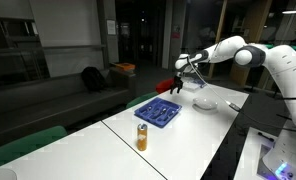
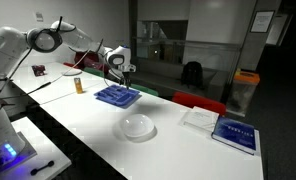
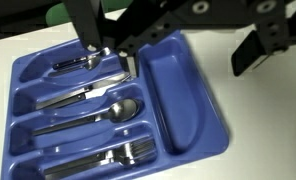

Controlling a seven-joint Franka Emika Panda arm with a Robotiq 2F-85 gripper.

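Observation:
A blue cutlery tray (image 3: 193,137) fills much of the wrist view. In its slots lie a fork (image 3: 130,152), a spoon (image 3: 122,111), knives (image 3: 83,92) and smaller cutlery (image 3: 81,64). The broad compartment on the right side looks empty in that view. My gripper is open above the tray's edge, its fingers wide apart with nothing between them. In the first exterior view the gripper (image 1: 178,87) hovers near the far end of the tray (image 1: 159,112). The second exterior view also has the gripper (image 2: 127,74) above the tray (image 2: 118,96).
A white plate (image 1: 205,103) rests to the tray's right in the first exterior view. An orange bottle or cup (image 1: 142,141) stands nearer the camera. A white rack-like item (image 2: 200,117) and a dark blue box (image 2: 235,133) are farther along the table. Much white tabletop is clear.

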